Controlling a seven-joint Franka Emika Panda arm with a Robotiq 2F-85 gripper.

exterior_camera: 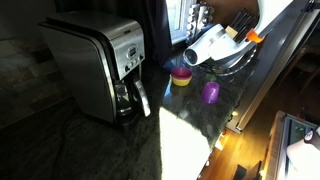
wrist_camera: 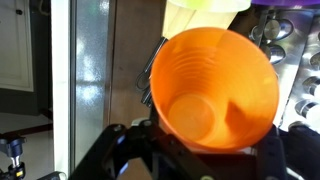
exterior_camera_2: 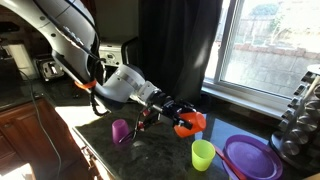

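Observation:
An orange cup [exterior_camera_2: 190, 123] is held in my gripper [exterior_camera_2: 178, 112], which is shut on it above the dark counter. In the wrist view the orange cup [wrist_camera: 205, 95] fills the middle, its round opening toward the camera, with dark fingers [wrist_camera: 112, 150] at its lower sides. A yellow-green cup [exterior_camera_2: 203, 154] stands upright on the counter close to the orange one; part of a yellow cup [wrist_camera: 180, 20] shows past the orange rim. The purple cup [exterior_camera_2: 120, 130] rests apart, nearer the arm's base. In exterior view 1 the arm hides the gripper.
A purple plate [exterior_camera_2: 255, 160] and a red utensil [exterior_camera_2: 231, 163] lie beside the yellow-green cup, near the window. Pink-and-yellow stacked bowls or cups [exterior_camera: 181, 77] and a coffee maker [exterior_camera: 105, 65] occupy the counter. A metal rack [exterior_camera_2: 298, 125] stands at the right.

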